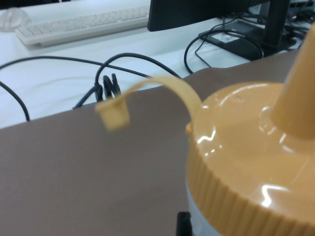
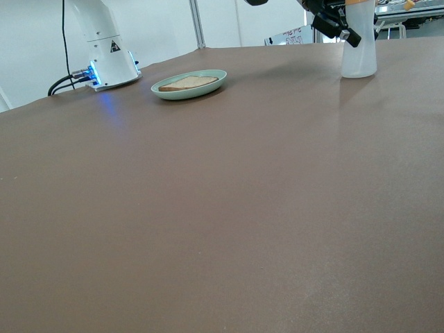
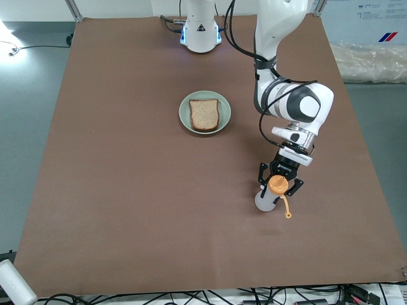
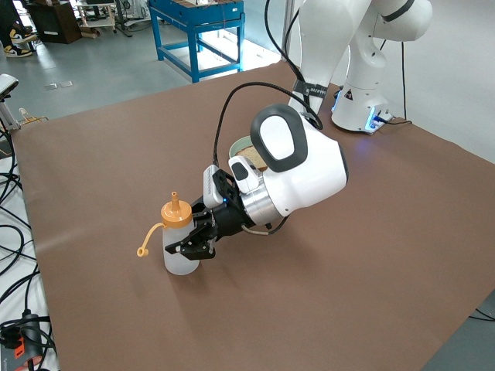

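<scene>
My gripper [image 3: 276, 184] is shut on a translucent squeeze bottle [image 4: 180, 259] with an orange cap [image 1: 246, 152] and a dangling tether, held upright just above or on the table, right of centre in the left camera view. A pale green plate [image 3: 222, 122] with a slice of bread [image 3: 204, 115] lies further back to the left. In the wrist view the cap fills the right side and hides most of the gripper.
The brown table [image 3: 140, 203] is largely clear. My white arm's base [image 3: 200, 35] stands at the back. Cables and equipment run beyond the table's edges, with a keyboard [image 1: 83, 24] visible in the wrist view.
</scene>
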